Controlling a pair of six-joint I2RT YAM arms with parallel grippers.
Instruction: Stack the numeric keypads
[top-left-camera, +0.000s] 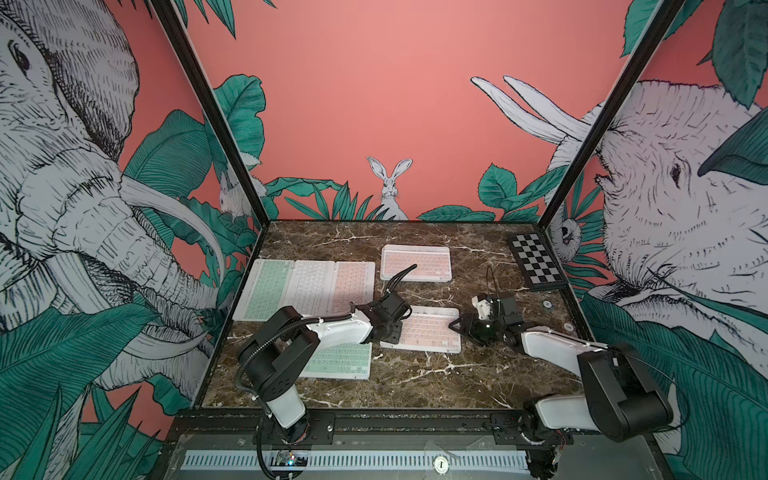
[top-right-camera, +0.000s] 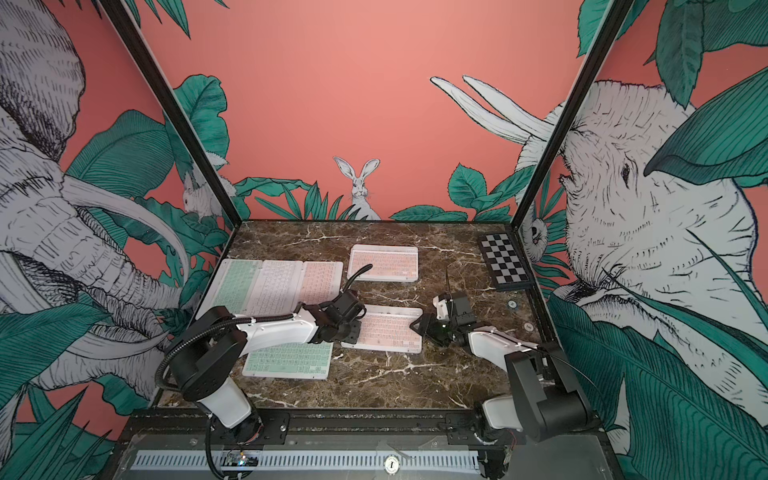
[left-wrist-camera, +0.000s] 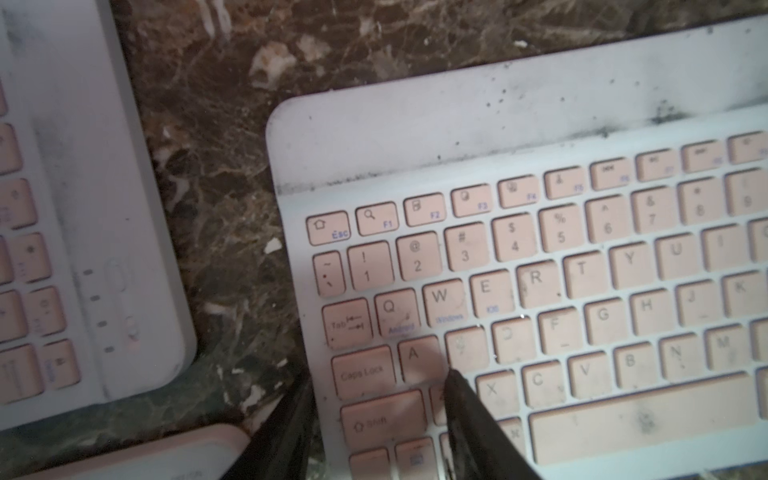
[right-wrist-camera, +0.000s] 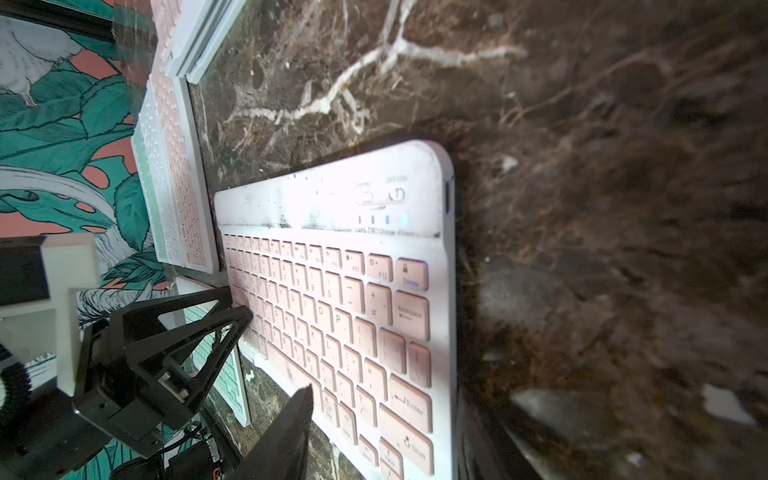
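A pink keyboard (top-left-camera: 428, 328) lies flat in the front middle. Over its left end is my left gripper, fingertips at the key edge by Shift; in the right wrist view they sit on that end, and whether they pinch it is unclear. At the keyboard's right end, my right gripper stands open, fingertips either side of the edge. Another pink keyboard (top-left-camera: 415, 264) lies behind. Green, white and pink keyboards (top-left-camera: 304, 284) lie side by side at left, and a green keyboard (top-left-camera: 336, 364) lies in front of them.
A black checkered board (top-right-camera: 504, 260) lies at the back right, with small round objects below it. The marble table (top-left-camera: 480, 376) is clear at the front right.
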